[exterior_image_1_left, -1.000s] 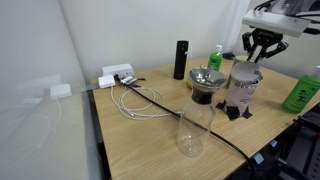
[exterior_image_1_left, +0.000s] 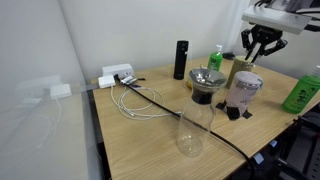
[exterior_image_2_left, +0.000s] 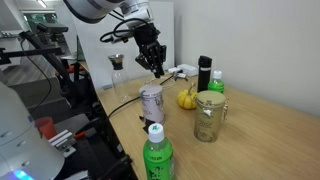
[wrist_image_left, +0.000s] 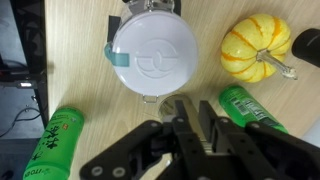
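Observation:
A white canister (exterior_image_1_left: 239, 94) with a round white lid (wrist_image_left: 155, 52) stands upright near the table's right edge. Its lid lies flat across the top, with a wire loop at the rim in the wrist view. Above the lid, and apart from it in exterior view 2, hangs my gripper (exterior_image_2_left: 155, 70). The dark fingers reach over a tan canister (exterior_image_2_left: 209, 117) in the wrist view and partly hide it. Whether anything sits between the fingertips is too small and dark to see.
A small yellow pumpkin (wrist_image_left: 252, 44) and a green bottle (wrist_image_left: 252, 108) stand close by. Another green bottle (exterior_image_2_left: 158, 158) is near the table edge. A glass vessel (exterior_image_1_left: 195, 130), black cylinder (exterior_image_1_left: 181, 60) and loose cables lie further left. The front left table is clear.
The white canister's top sits lower than about a second ago, and the tan canister behind now shows. The gripper has risen slightly.

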